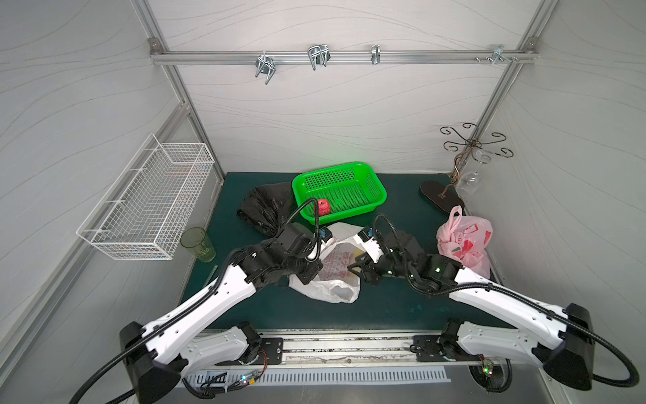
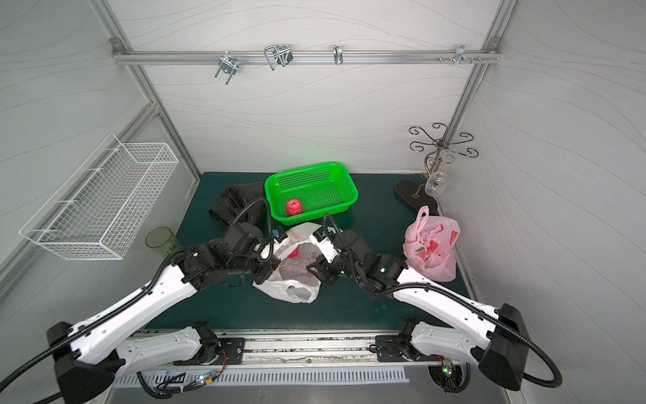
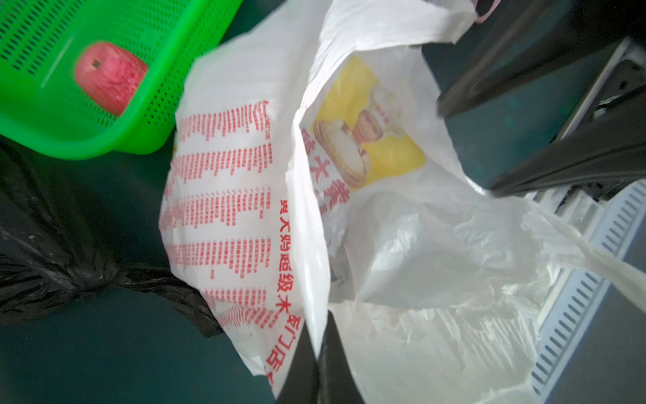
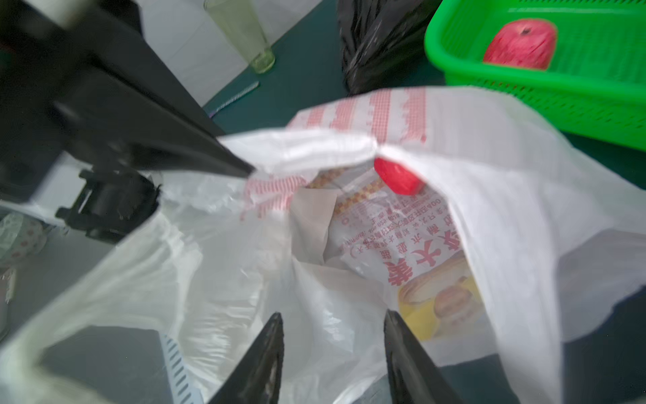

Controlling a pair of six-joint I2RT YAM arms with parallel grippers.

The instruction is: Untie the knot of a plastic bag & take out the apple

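The white printed plastic bag (image 3: pixel 228 222) lies wide open mid-table. My left gripper is shut on the bag's rim, which rises from between its fingers. My right gripper stands open at the bag's mouth on the opposite side, bag plastic behind its fingertips. In the right wrist view a red object (image 4: pixel 397 175), apparently an apple, shows inside the bag, partly hidden under the rim. Another red apple (image 2: pixel 294 207) sits in the green basket.
The green basket (image 1: pixel 368 185) is directly behind the bag, a black bag (image 1: pixel 262 205) at back left, a glass (image 1: pixel 197 243) at left. A pink bag (image 1: pixel 467 235) and an iron stand (image 1: pixel 440 195) occupy the right. The front table is fairly clear.
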